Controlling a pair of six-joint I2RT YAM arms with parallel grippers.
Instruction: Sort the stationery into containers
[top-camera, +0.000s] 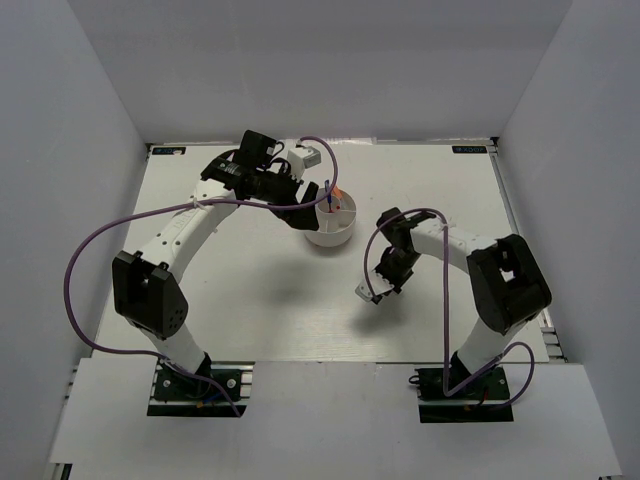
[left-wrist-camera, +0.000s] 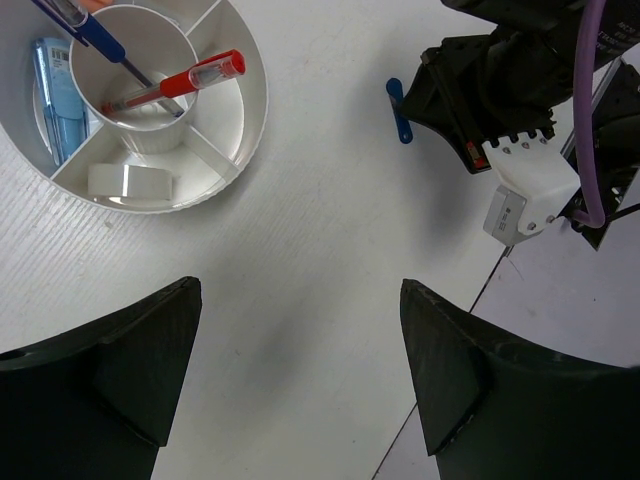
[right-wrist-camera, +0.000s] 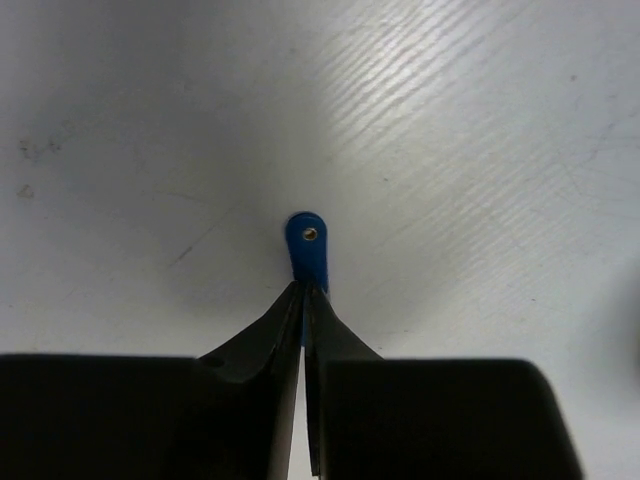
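A round white divided container (top-camera: 330, 235) stands at the upper middle, holding a blue pen, a red pen (left-wrist-camera: 205, 75), a blue case (left-wrist-camera: 62, 100) and a white roll (left-wrist-camera: 130, 183). My left gripper hangs over the table beside it, open and empty. A small flat blue piece with a hole (right-wrist-camera: 307, 250) lies on the table. My right gripper is down on its near end, fingertips close together over it; whether it grips the piece cannot be told.
The white table (top-camera: 270, 320) is clear around the container and the blue piece. Its front edge runs past the right arm in the left wrist view.
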